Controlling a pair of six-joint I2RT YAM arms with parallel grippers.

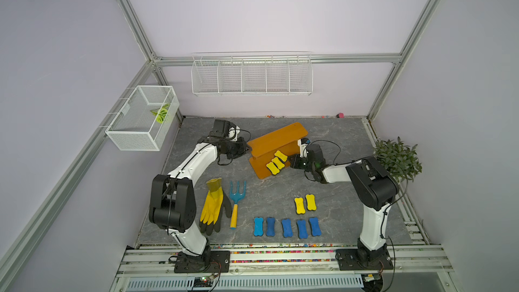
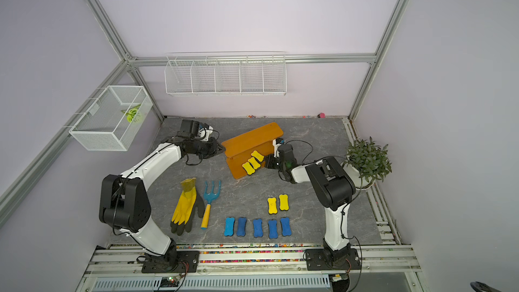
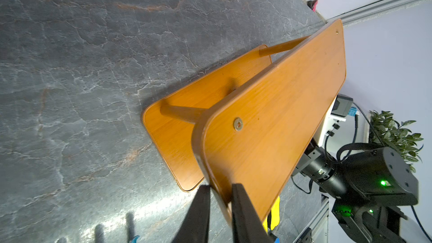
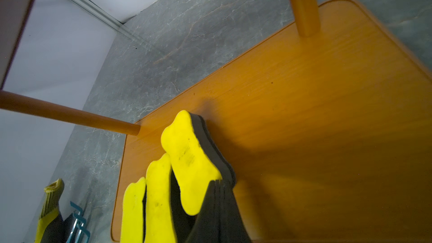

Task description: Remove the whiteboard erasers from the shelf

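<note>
The orange wooden shelf stands mid-table, an upper board over a lower one. On its lower board lie three yellow whiteboard erasers with dark undersides. In the right wrist view, the rightmost eraser lies against the middle eraser, with the left eraser beyond. My right gripper is shut with its fingertips together and nothing between them; the rightmost eraser's near end is just outside, at their left. My left gripper is shut on the shelf's upper board at its left end.
Two yellow erasers and a row of several blue erasers lie in front. Yellow gloves and a blue fork lie front left. A potted plant stands at the right.
</note>
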